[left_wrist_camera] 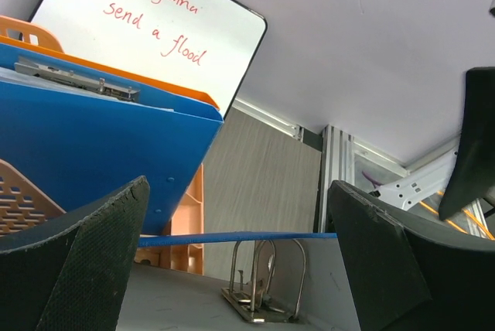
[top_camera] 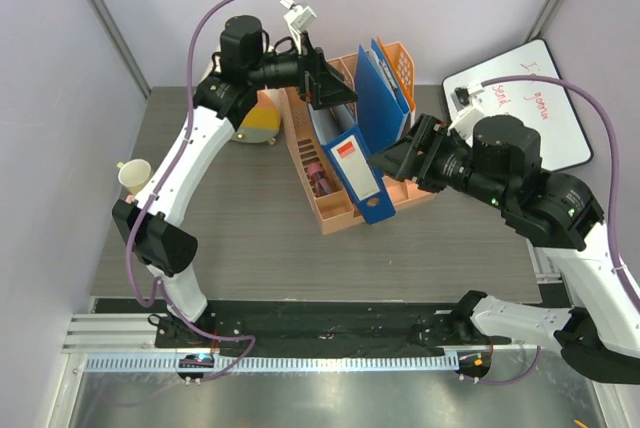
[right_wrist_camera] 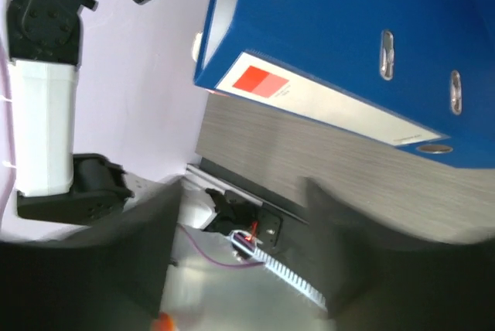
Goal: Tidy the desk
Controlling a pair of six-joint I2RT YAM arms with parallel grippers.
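A blue ring binder (top_camera: 360, 176) leans out of the orange desk organizer (top_camera: 330, 218), its white-and-red spine label toward the front. In the left wrist view its metal rings (left_wrist_camera: 263, 288) and grey inside show below a thin blue cover edge. Behind it stands a second blue folder (top_camera: 378, 103). My left gripper (top_camera: 335, 96) is open over the back end of the leaning binder, its fingers (left_wrist_camera: 97, 257) wide apart across the cover edge. Beside the binder's right side is my right gripper (top_camera: 390, 160); its blurred fingers (right_wrist_camera: 155, 230) stand apart with only background between them.
A whiteboard with red writing (top_camera: 520, 108) lies at the back right. A cream cup (top_camera: 134, 174) and a yellow-and-white object (top_camera: 260, 120) are at the left, partly near the left arm. Bare desk (top_camera: 240, 248) spreads in front of the organizer.
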